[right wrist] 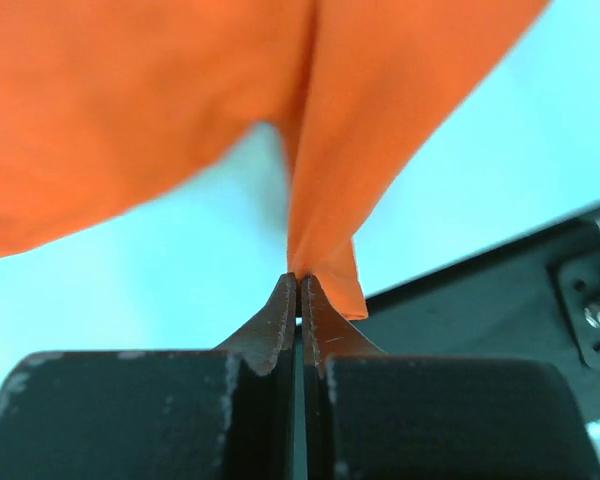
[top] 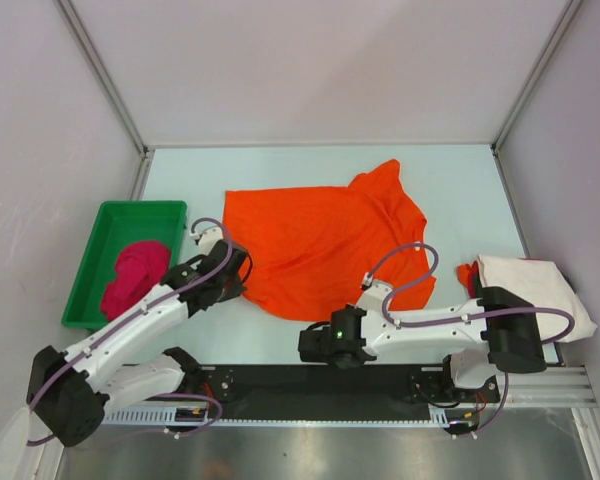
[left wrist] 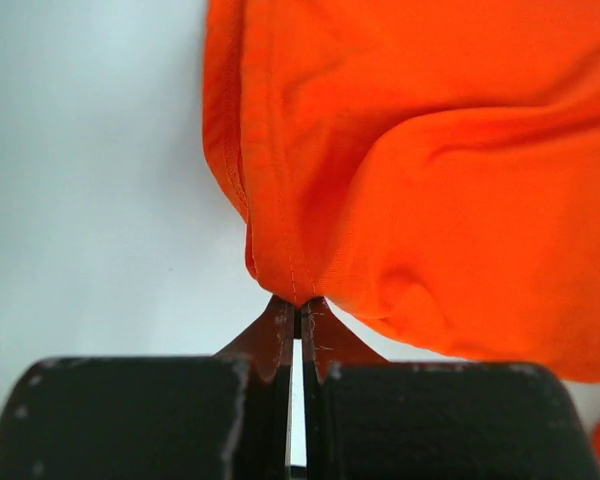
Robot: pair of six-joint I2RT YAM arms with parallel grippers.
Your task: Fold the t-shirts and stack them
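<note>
An orange t-shirt (top: 310, 230) lies spread over the middle of the table, its upper right part bunched. Its left lower edge is pinched at the tips of my left gripper, which is shut on it. My right gripper is shut on a hanging strip of the shirt's near right part, above the table's dark front edge. In the top view the right arm hides that held part. The right wrist view is somewhat blurred.
A green bin (top: 88, 285) at left holds a dark pink cloth (top: 132, 280). At right are a white folded cloth (top: 530, 290) and an orange piece (top: 465, 275) beside it. Bare table surrounds the shirt at the back and left.
</note>
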